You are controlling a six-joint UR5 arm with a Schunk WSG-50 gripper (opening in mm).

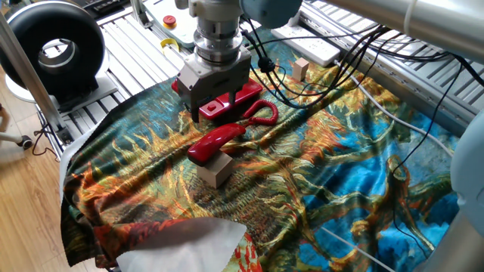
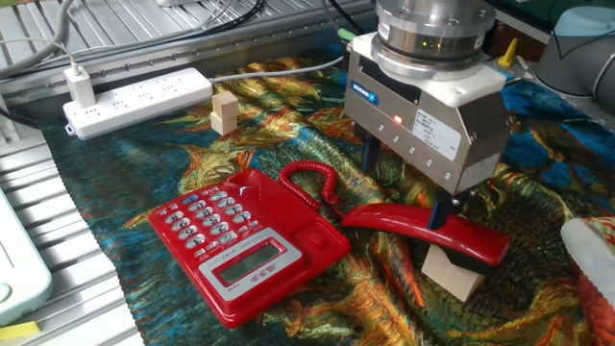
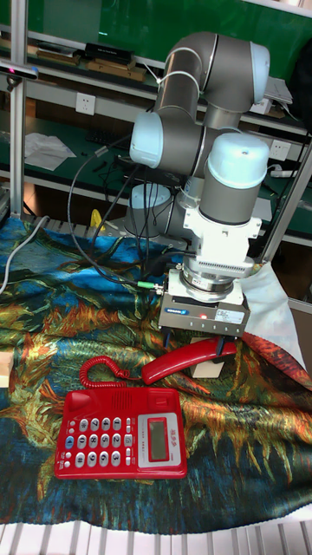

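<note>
A red telephone handset (image 2: 423, 229) lies slantwise with one end propped on a pale wooden block (image 2: 452, 274). Its coiled cord (image 2: 317, 183) runs to the red phone base (image 2: 252, 252), which has a keypad and a small display. My gripper (image 2: 404, 185) points down above the handset. Its two dark fingers stand well apart, so it is open, and nothing shows held between them. One fingertip crosses in front of the handset in exterior view 2; whether it touches cannot be told. In exterior view 1 the gripper covers part of the base.
Two small stacked wooden blocks (image 2: 224, 113) stand near a white power strip (image 2: 139, 104). Wrinkled patterned cloth (image 1: 136, 189) covers the table. Loose black cables (image 1: 333, 72) hang beside the arm. The cloth to the left of the handset is clear in exterior view 1.
</note>
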